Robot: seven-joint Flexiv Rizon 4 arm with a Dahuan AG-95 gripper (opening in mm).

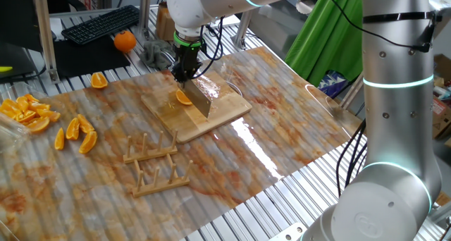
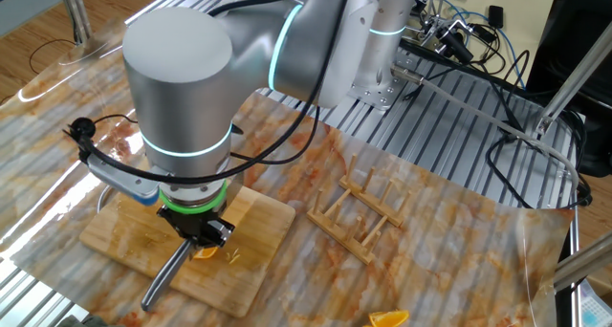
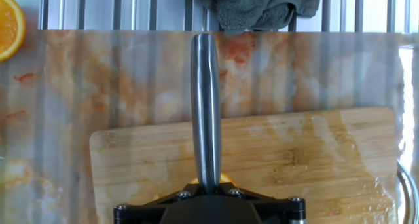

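My gripper (image 1: pixel 184 79) is shut on the handle of a broad-bladed knife. Its steel blade (image 1: pixel 201 100) stands on edge over the wooden cutting board (image 1: pixel 173 122), beside an orange piece (image 1: pixel 183 98). In the wrist view the metal handle (image 3: pixel 205 106) points away from the fingers, and only a sliver of the orange piece (image 3: pixel 225 178) peeks out behind the gripper. Exterior view 2 shows the handle (image 2: pixel 166 275) sticking out past the board's edge and the orange piece (image 2: pixel 206 253) under the gripper. Whether the blade touches the orange or the board, I cannot tell.
A wooden peg rack (image 1: pixel 153 156) stands in front of the board. To the left lie several orange wedges (image 1: pixel 72 129) and a heap of pieces (image 1: pixel 27 114). A whole orange (image 1: pixel 125 41) and a grey cloth (image 3: pixel 252 6) are behind. Bare table lies right of the rack.
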